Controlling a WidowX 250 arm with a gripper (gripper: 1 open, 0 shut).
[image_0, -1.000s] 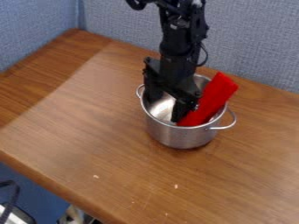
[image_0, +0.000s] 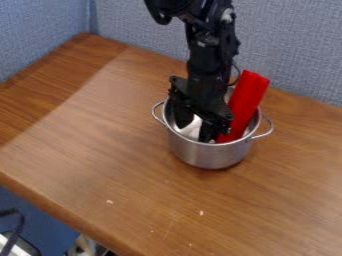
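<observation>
A steel pot (image_0: 201, 155) with two side handles stands on the wooden table. My black gripper (image_0: 201, 118) reaches down into it from above, its lower parts over and inside the pot's mouth. A red bar-shaped object (image_0: 249, 95) leans upright in the pot at the right, beside the gripper. Something white shows inside the pot behind the fingers. Whether the fingers are open or shut on anything is hard to make out.
The table (image_0: 94, 150) is bare to the left and in front. Padded blue-grey walls (image_0: 287, 50) close off the back. Cables and hardware lie beyond the near left edge.
The red object has risen and stands more upright. The pot has shifted slightly, and my gripper has moved a little with them.
</observation>
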